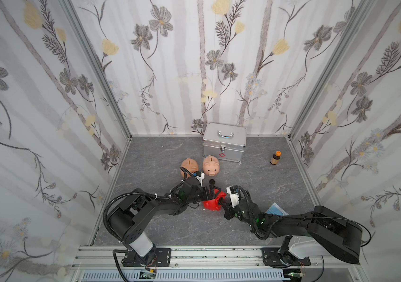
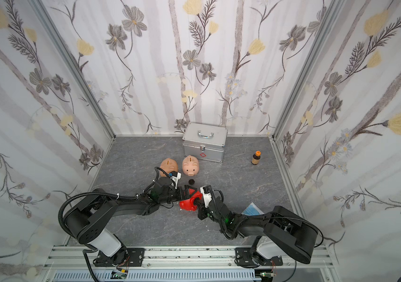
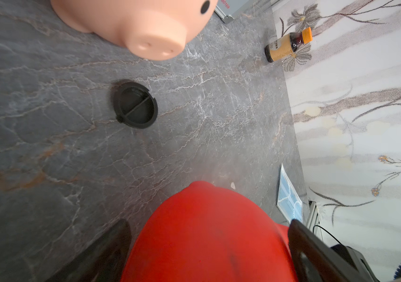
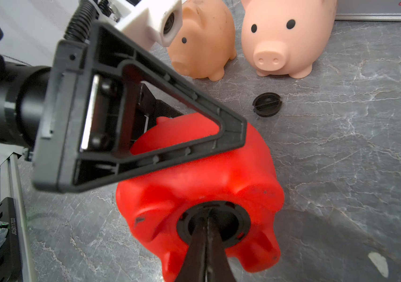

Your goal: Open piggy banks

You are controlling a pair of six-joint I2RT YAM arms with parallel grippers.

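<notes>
The red piggy bank (image 4: 252, 164) lies on its side in front of me, its round black-rimmed belly hole (image 4: 238, 221) facing my right gripper. My left gripper is open, its fingers (image 3: 111, 246) spread on either side of the red body. One left finger (image 4: 232, 132) crosses over the bank in the right wrist view. My right gripper is shut, with its tips at or inside the hole; nothing shows between them. A black plug (image 3: 137, 105) rests on the floor beyond the bank. Behind stand two pinkish piggy banks (image 4: 289, 37) upright.
A silver case (image 1: 223, 143) is at the back, and a brown bottle with an orange cap (image 1: 275, 157) stands to the right. A blue packet (image 1: 276, 209) lies near the right arm. Bare floor spreads on the right between case and packet.
</notes>
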